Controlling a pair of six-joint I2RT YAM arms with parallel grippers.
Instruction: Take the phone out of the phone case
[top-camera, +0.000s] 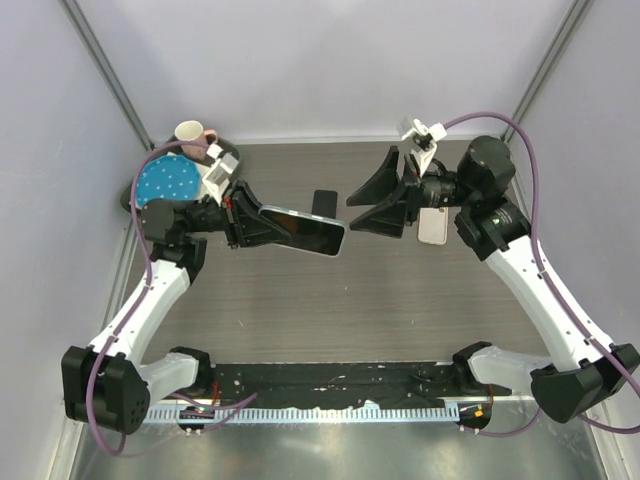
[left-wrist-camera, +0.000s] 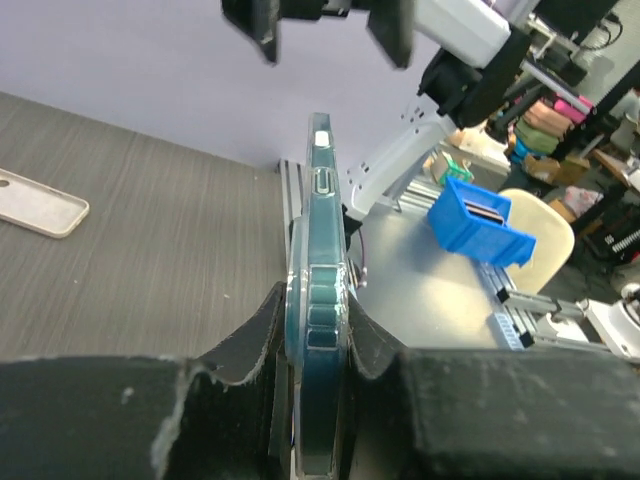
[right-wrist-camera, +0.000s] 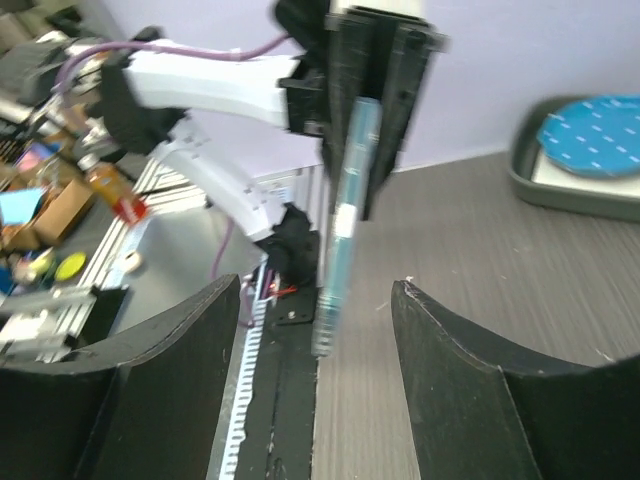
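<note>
My left gripper (top-camera: 262, 225) is shut on a phone (top-camera: 310, 232), held up in the air; in the left wrist view the phone (left-wrist-camera: 322, 300) is seen edge-on between its dark fingers, and in the right wrist view the phone (right-wrist-camera: 344, 230) is edge-on too. Whether a case is on it is unclear. My right gripper (top-camera: 362, 212) stands open just right of the phone's free end, nothing between its fingers. On the table behind the phone lies a dark slab (top-camera: 324, 202), partly hidden. A pale thin case-like piece (top-camera: 432, 227) lies at the right, partly behind the right arm.
A tray (right-wrist-camera: 570, 202) with a blue plate (top-camera: 168, 182) and a pink cup (top-camera: 190, 137) stands at the back left. The middle and front of the table (top-camera: 300, 310) are clear, bounded by pale walls.
</note>
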